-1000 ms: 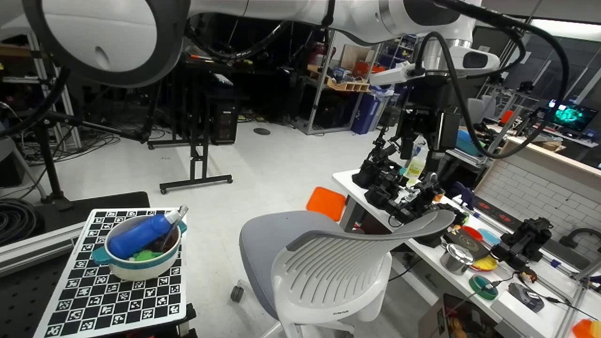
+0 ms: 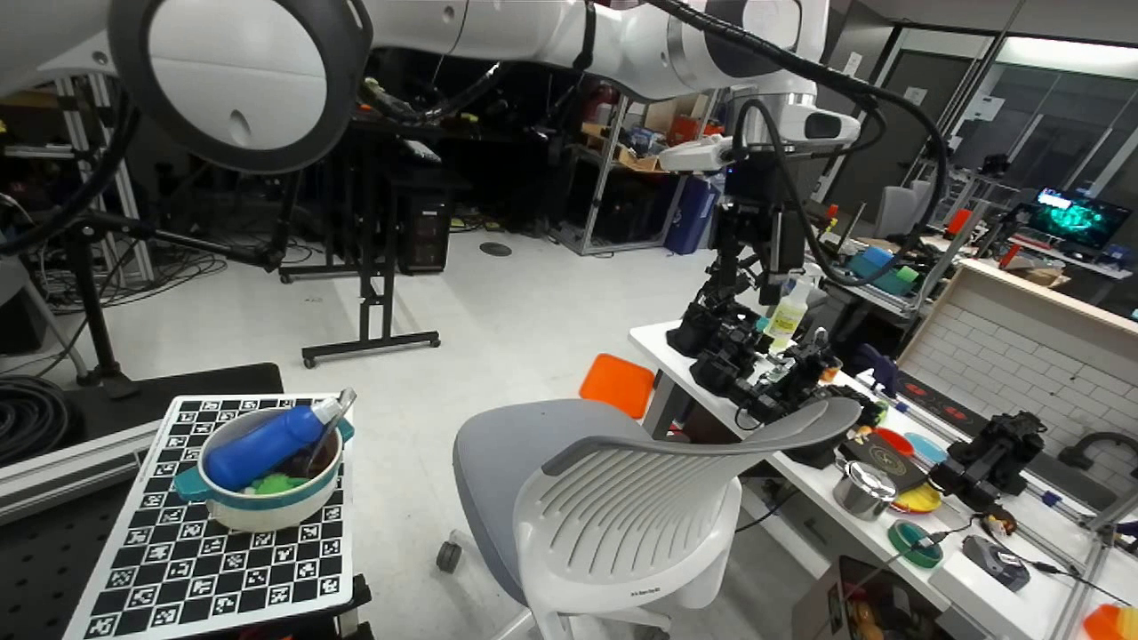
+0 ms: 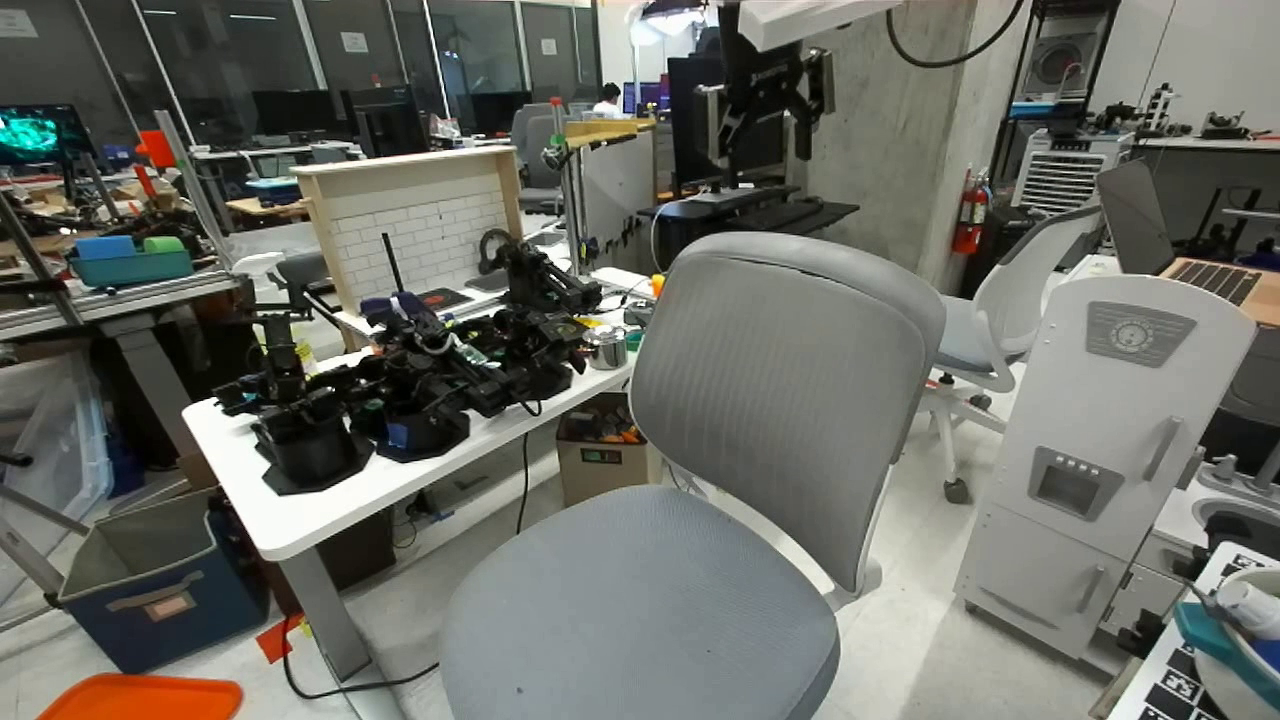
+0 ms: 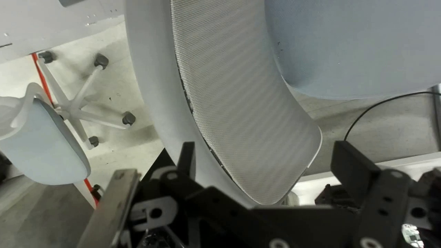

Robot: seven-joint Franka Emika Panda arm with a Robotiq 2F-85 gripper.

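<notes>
My gripper (image 2: 751,286) hangs fingers-down from the arm in exterior view 1, high above the floor. In the wrist view its two dark fingers (image 4: 352,167) stand wide apart, with nothing held between them. Beneath them the grey mesh back of an office chair (image 4: 244,107) fills the middle of the picture, apart from the fingers. Far from the gripper, a white and teal pot (image 2: 267,512) rests on a checkered board (image 2: 160,555). A blue bottle (image 2: 261,448) leans inside it, along with something green (image 2: 276,484); the pot's bottom is hidden.
A white table (image 3: 288,516) carries several black robot arms (image 3: 314,438), a steel pot (image 2: 864,490) and dishes. The office chair stands between table and board. A second chair (image 3: 1020,288) and a toy fridge (image 3: 1080,420) are farther right in exterior view 2. Open floor (image 2: 459,320) lies behind the chair.
In exterior view 1 the arm's far end and the gripper have shifted left, and the hanging cable has swung along. The chair, pot, bottle and table are unchanged.
</notes>
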